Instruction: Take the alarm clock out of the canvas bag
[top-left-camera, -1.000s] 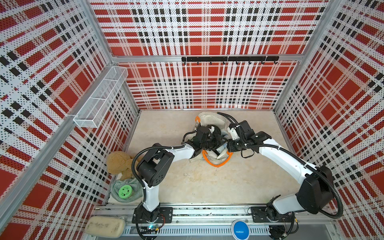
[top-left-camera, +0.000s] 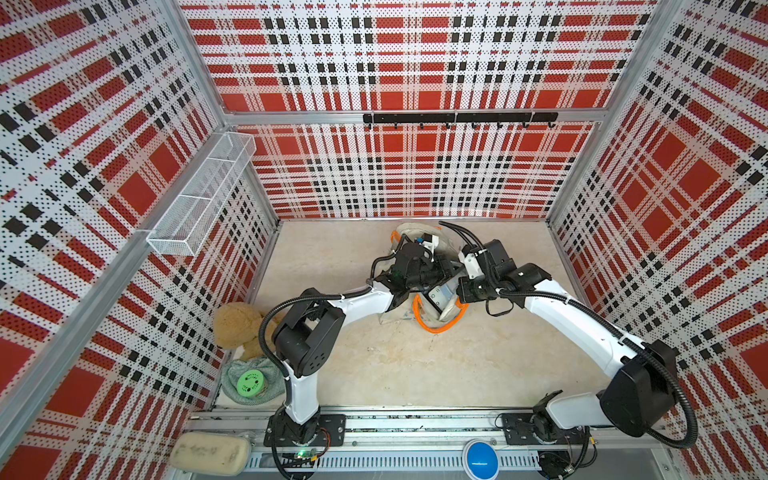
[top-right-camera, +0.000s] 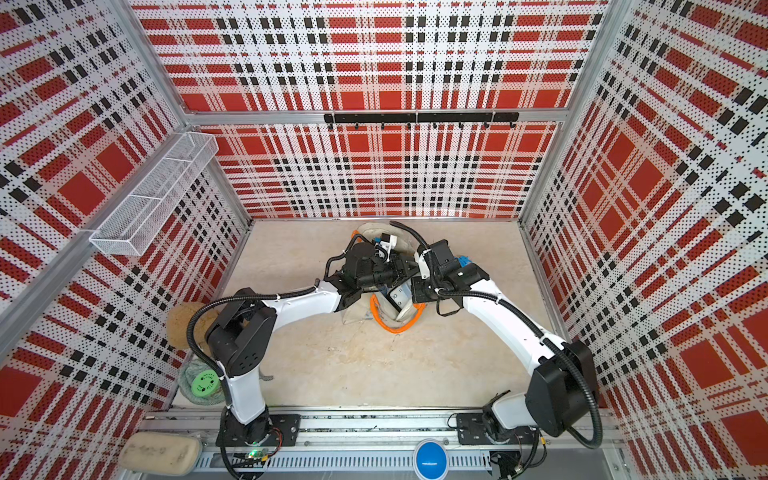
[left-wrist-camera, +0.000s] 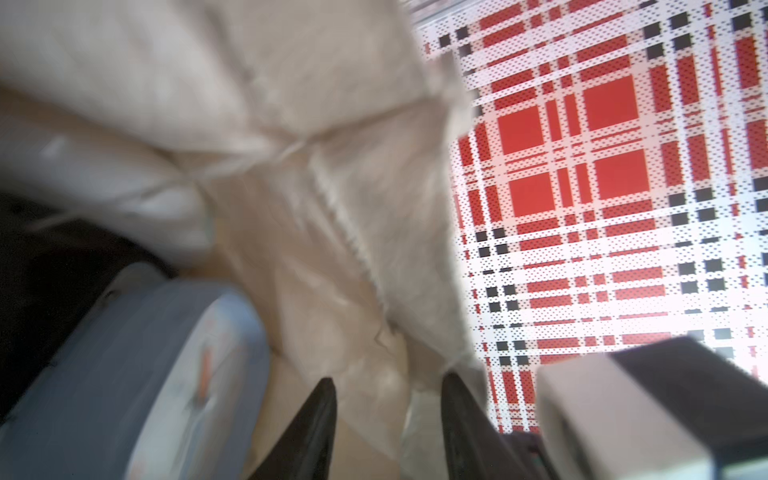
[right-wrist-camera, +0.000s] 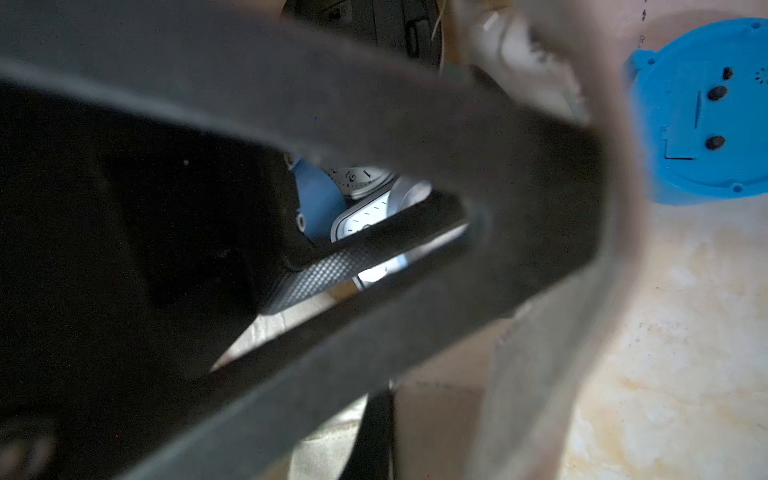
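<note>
The canvas bag (top-left-camera: 393, 320) with orange handles stands mid-table, its mouth partly hidden by both arms. My left gripper is over the bag's inside; its fingers stand a little apart, and what lies between them cannot be made out. Beside it in the left wrist view sit a rounded blue object (left-wrist-camera: 136, 384) and, at lower right, a blurred white-and-black block (left-wrist-camera: 632, 416). A white clock face (right-wrist-camera: 369, 217) and a second, round dial (right-wrist-camera: 357, 181) show inside the bag in the right wrist view. My right gripper is shut at the bag's canvas edge (right-wrist-camera: 536, 384).
A blue plastic disc (right-wrist-camera: 704, 104) lies on the table right of the bag. At the left are a teddy bear (top-left-camera: 233, 326) and a grey cloth (top-left-camera: 270, 384) with a green disc (top-left-camera: 250, 383). The table's front middle is clear.
My left gripper has shifted up and slightly right over the bag, and more of a pale object shows below it between the arms. The right arm has barely moved.
</note>
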